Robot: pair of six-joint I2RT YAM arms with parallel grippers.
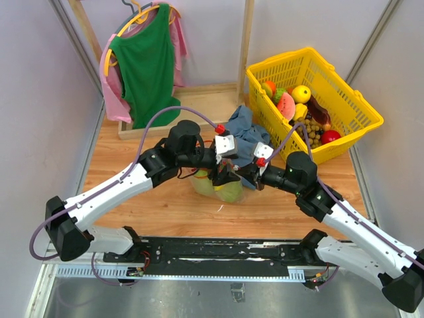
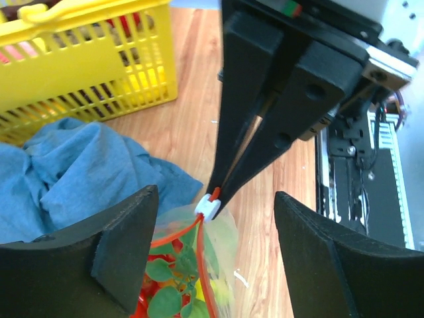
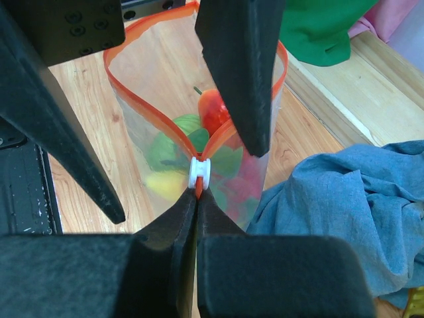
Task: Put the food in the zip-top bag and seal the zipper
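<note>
The clear zip bag point(image 3: 142, 136) stands open on the table, its orange zipper strips spread apart. Inside it are a red pepper-like food point(image 3: 213, 111), something green point(image 3: 165, 151) and green leaves point(image 2: 161, 270). A white slider point(image 3: 199, 171) sits at the zipper's right end. My right gripper is shut on the orange zipper end just beyond the slider. My left gripper is open, its fingers point(image 3: 242, 73) standing apart on either side of the zipper near the slider, not gripping it.
A crumpled blue cloth point(image 1: 248, 136) lies behind the bag, beside the yellow basket point(image 1: 361, 119) of assorted toy food. At the back left, clothes point(image 1: 147, 69) hang over a wooden tray point(image 1: 209, 99). Bare tabletop point(image 1: 291, 212) shows in front on the right.
</note>
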